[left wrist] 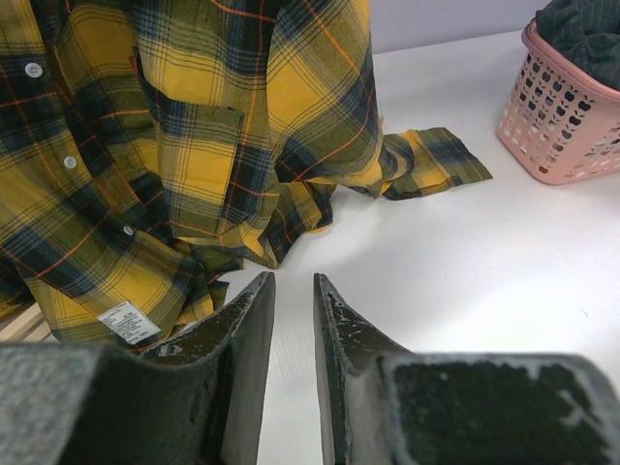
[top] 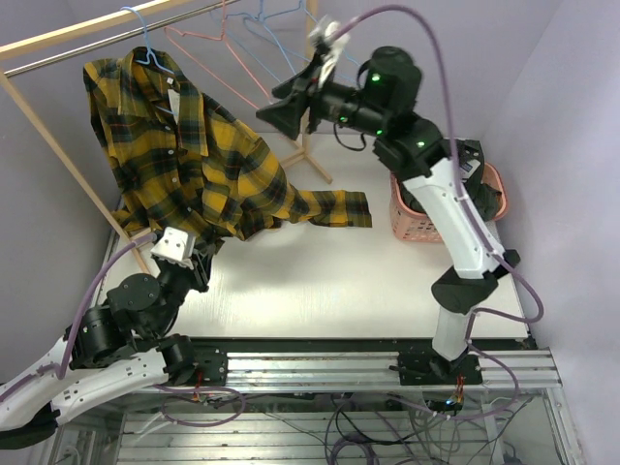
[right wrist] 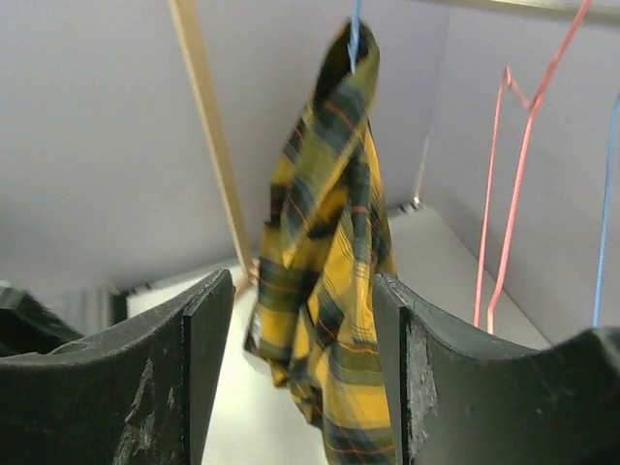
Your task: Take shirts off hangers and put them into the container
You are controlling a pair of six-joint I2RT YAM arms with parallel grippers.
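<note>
A yellow, green and black plaid shirt (top: 160,145) hangs on a blue hanger (top: 145,56) from the rail, its sleeve lying across the floor. My left gripper (top: 201,262) is low in front of the shirt; in the left wrist view its fingers (left wrist: 237,368) stand slightly apart with nothing between them. My right gripper (top: 291,102) is raised among the empty hangers, blurred in the top view. In the right wrist view it is open, with the shirt (right wrist: 329,165) seen side-on beyond it and nothing between its fingers.
Pink and blue empty hangers (right wrist: 528,126) hang right of the shirt. A wooden rack (top: 48,136) frames it. A pink basket (top: 417,223) with dark cloth stands at the right. The white floor is clear in the middle.
</note>
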